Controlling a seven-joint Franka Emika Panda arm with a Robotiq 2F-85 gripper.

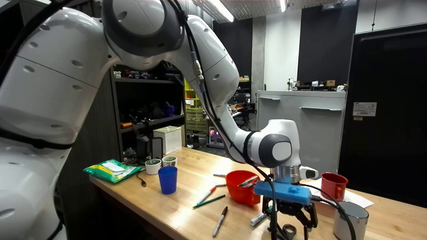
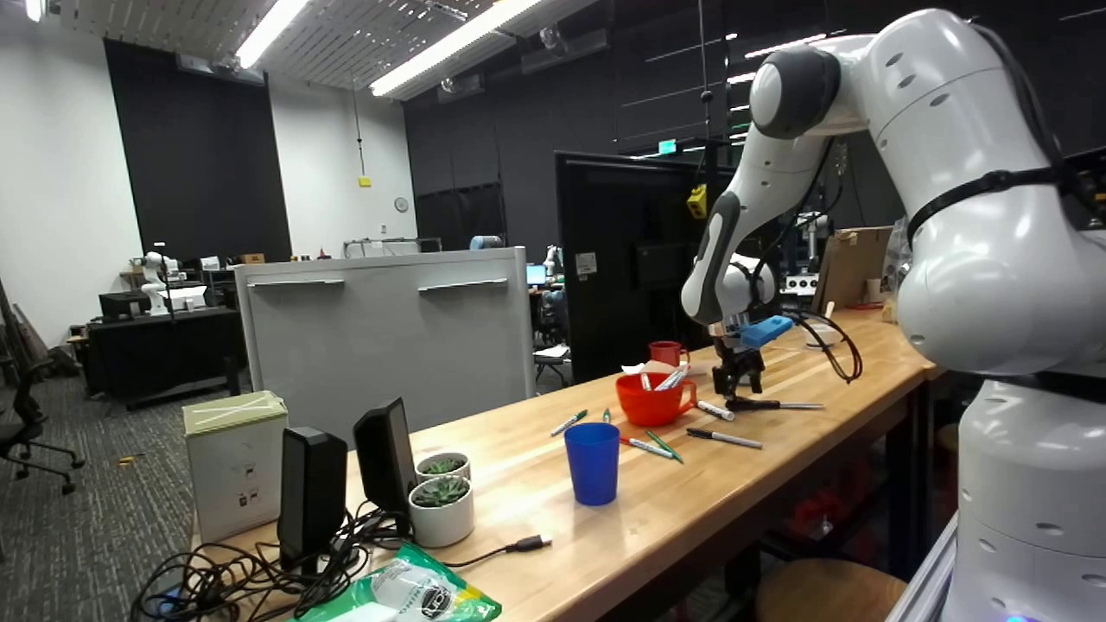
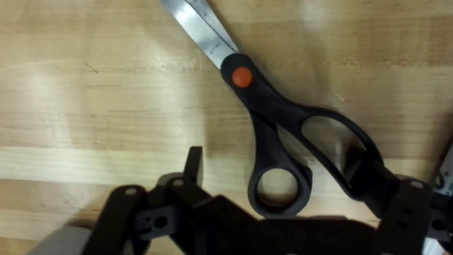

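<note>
Black-handled scissors (image 3: pixel 271 102) with an orange pivot lie on the wooden table, blades toward the upper left of the wrist view. Just over their handles, my gripper is open. Its left finger (image 3: pixel 194 165) stands over bare wood beside the scissors. The right finger (image 3: pixel 367 170) overlaps the larger handle loop; whether it touches the loop I cannot tell. In exterior view 1 the gripper (image 1: pixel 290 224) points down at the scissors' handle (image 1: pixel 289 230), and the blades are out of sight there.
A grey-white can (image 1: pixel 351 220) stands close beside the gripper. On the other side are an orange-red bowl (image 1: pixel 241 192) holding markers and a loose white marker (image 1: pixel 259 218). A red mug (image 1: pixel 334 186) sits behind. More pens and a blue cup (image 1: pixel 167 180) lie farther left.
</note>
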